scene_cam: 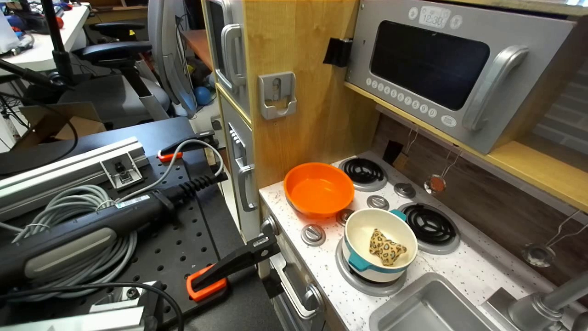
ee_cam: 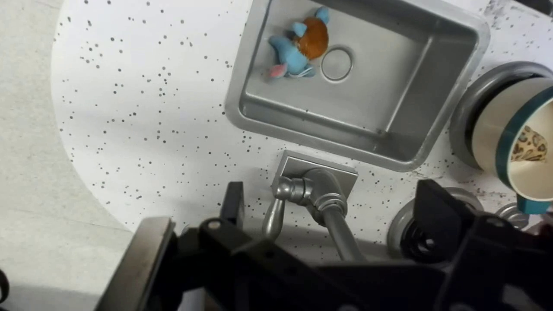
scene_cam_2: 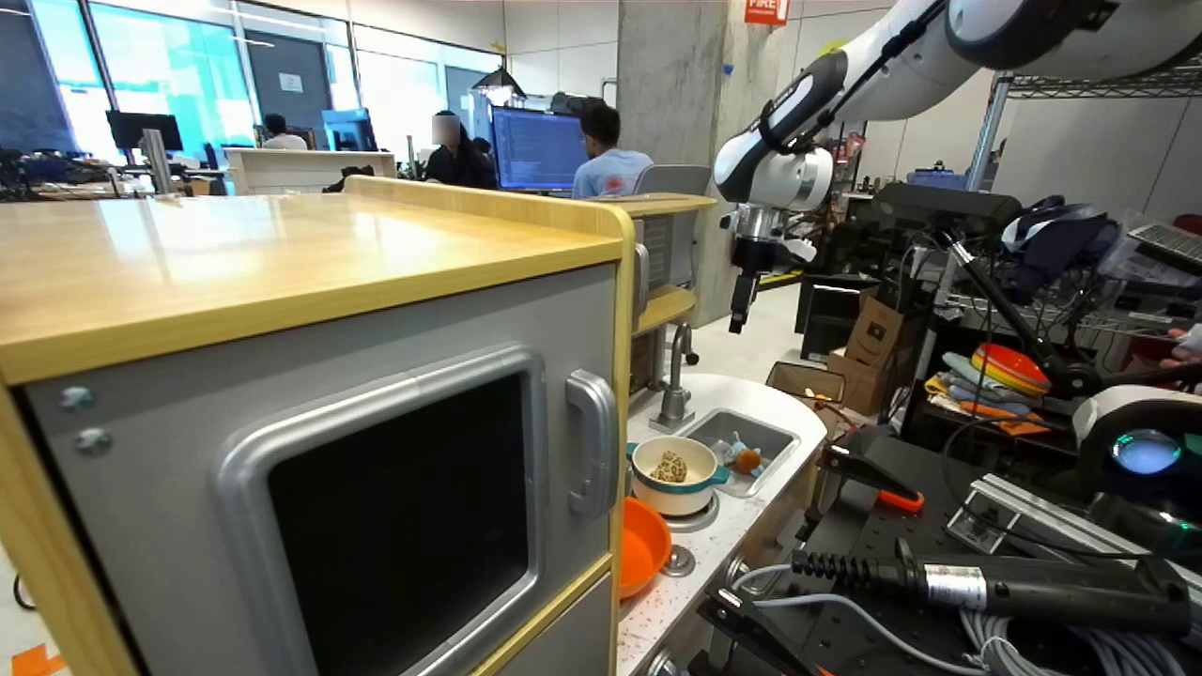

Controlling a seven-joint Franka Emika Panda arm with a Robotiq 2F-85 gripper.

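In the wrist view my gripper is open, its two dark fingers wide apart with nothing held between them. It hangs high above the counter, over the faucet (ee_cam: 324,191) side of the sink; in exterior view 2 the gripper (scene_cam_2: 738,321) shows well above the sink. A blue and brown plush toy (ee_cam: 303,49) lies in the grey sink (ee_cam: 414,160). A leopard-print cloth piece (scene_cam: 386,247) rests inside the cream and teal pot (scene_cam: 358,229), which stands on a front burner. Beside that pot sits an orange bowl (scene_cam: 319,190).
The faucet rises behind the sink, below my fingers in the wrist view. A microwave (scene_cam: 430,66) overhangs the stove, with small utensils (scene_cam: 435,184) hanging beneath its shelf. Rounded white counter (ee_cam: 140,103) beside the sink is bare.
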